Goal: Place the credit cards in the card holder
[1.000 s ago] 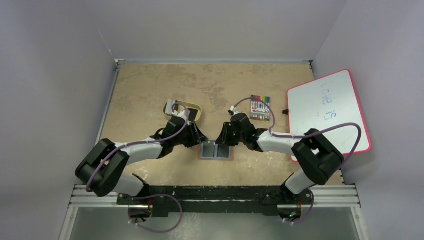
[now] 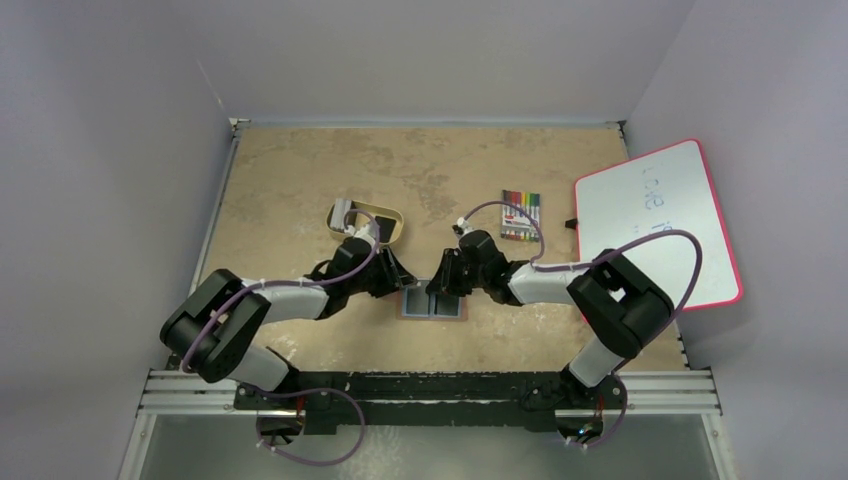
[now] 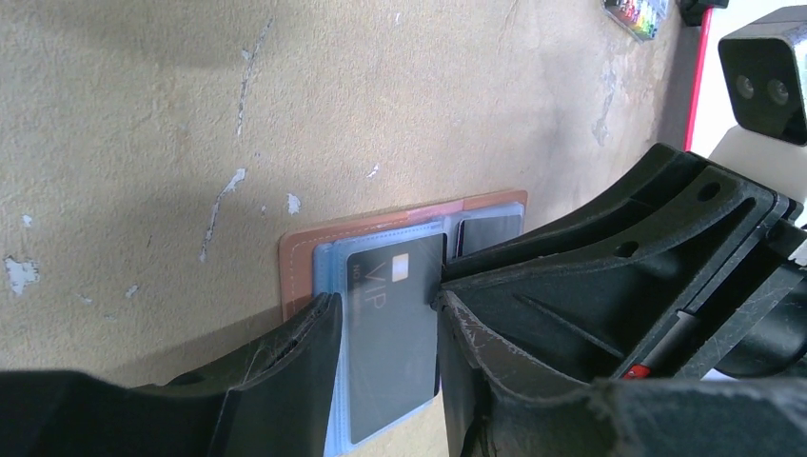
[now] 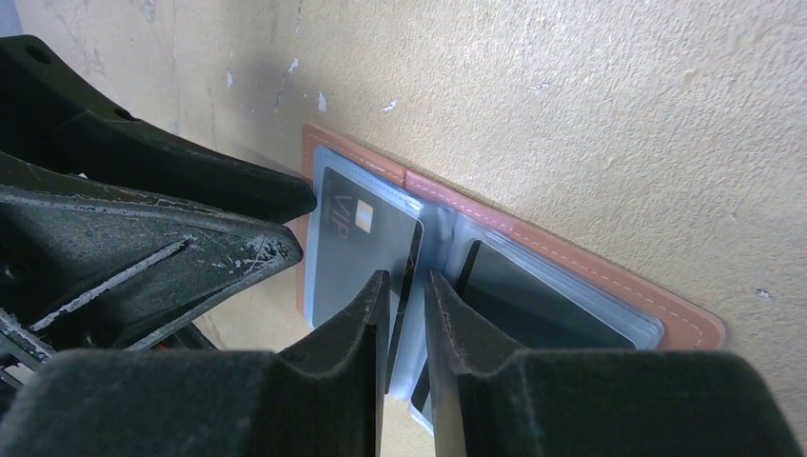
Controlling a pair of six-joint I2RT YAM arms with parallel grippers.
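The open card holder (image 2: 432,317), with a brown border and clear bluish sleeves, lies flat on the table between both arms. A dark card marked VIP (image 3: 392,333) sits in its left sleeve. In the right sleeve lies another dark card (image 4: 538,305). My left gripper is part open over the VIP card, a finger toward each side of it, nothing clearly held. At that card's inner edge, my right gripper is closed on the holder's raised sleeve edge; the exact grip is partly hidden by its fingers.
Behind the left arm stands a tan basket (image 2: 395,212) holding a dark card and a pale item. A marker set (image 2: 520,215) lies at the back right, near a red-edged whiteboard (image 2: 690,235). The two grippers are very close together.
The right arm has shifted slightly, its gripper lower and nearer the holder's middle. My left arm has edged slightly right. The holder stays in place.
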